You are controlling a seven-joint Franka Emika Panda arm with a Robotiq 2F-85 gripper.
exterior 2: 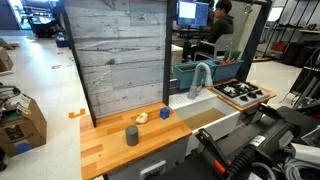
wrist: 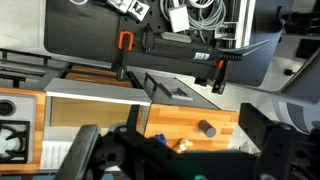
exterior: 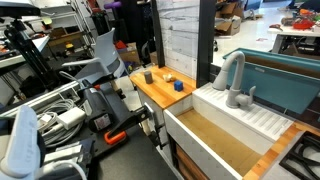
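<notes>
My gripper stands open in the wrist view, its dark fingers spread wide at the bottom with nothing held between them. Beyond them lies a wooden counter with a grey cup (wrist: 207, 128), a small pale yellow item (wrist: 183, 145) and a blue object (wrist: 160, 138), partly covered by the gripper. Exterior view 2 shows the grey cup (exterior 2: 132, 135) nearest the counter's front edge, the yellowish item (exterior 2: 146, 118) behind it and the blue object (exterior 2: 164, 113) to the right. I cannot make out the gripper clearly in the exterior views.
Right of the wooden counter (exterior: 158, 95) is a white sink unit (exterior: 178, 122) with a tall tap (exterior: 235, 75). A stove (exterior: 300, 155) stands farther along. A wooden wall (exterior 2: 125, 65) rises behind the counter. Coiled cables (wrist: 205, 12) lie on the black table.
</notes>
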